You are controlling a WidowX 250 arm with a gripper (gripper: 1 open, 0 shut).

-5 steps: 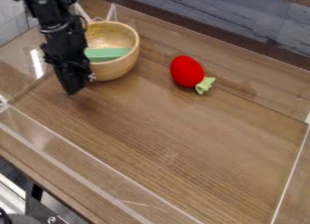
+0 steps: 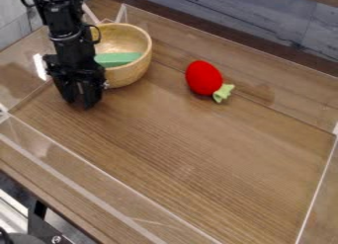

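Observation:
My black gripper (image 2: 77, 85) reaches down from the top left, low over the wooden table at the left side of a light wooden bowl (image 2: 136, 40). A green object (image 2: 119, 58) lies inside the bowl. The fingertips are dark and crowded, so whether they are open or shut is unclear.
A red object (image 2: 204, 77) with a pale green top lies right of the bowl. The centre, right and front of the table (image 2: 199, 169) are clear. A raised edge runs along the back right, and dark cables show at the bottom left.
The gripper has shifted slightly downward beside the bowl over the last second. The bowl and red object look unmoved.

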